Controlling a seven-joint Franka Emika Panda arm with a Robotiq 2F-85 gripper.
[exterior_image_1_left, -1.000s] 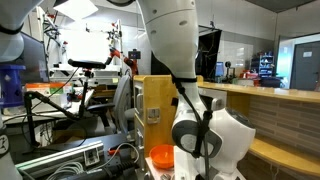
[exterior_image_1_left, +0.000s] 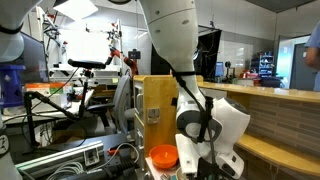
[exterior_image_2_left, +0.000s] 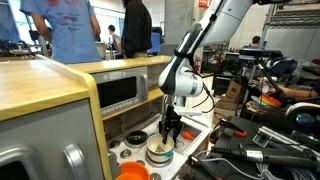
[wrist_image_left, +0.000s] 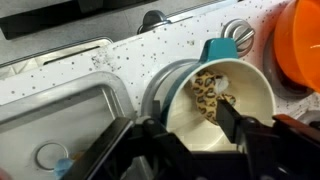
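A cream-coloured pot (wrist_image_left: 188, 120) with a teal rim and handle fills the middle of the wrist view, and a brown-spotted item (wrist_image_left: 208, 94) lies inside it. My gripper stands part open over the pot, one finger by its left rim and the other across its opening. Between the fingers I see nothing held; whether either touches the pot cannot be told. In exterior view 2 the pot (exterior_image_2_left: 159, 149) sits on the counter just below the gripper (exterior_image_2_left: 168, 135). Exterior view 1 shows the gripper (exterior_image_1_left: 218, 161) low, at the right of an orange bowl (exterior_image_1_left: 163, 156).
Close to the pot is the orange bowl (wrist_image_left: 299, 45). A metal sink (wrist_image_left: 72, 128) lies on its other side, holding a few small items. Behind the counter stands a toaster oven or microwave (exterior_image_2_left: 123, 91); burners (exterior_image_2_left: 136, 137) are near the pot.
In exterior view 1 my gripper has risen and shifted right over the last second. Its dark fingers now show more clearly. The orange bowl has stayed put.
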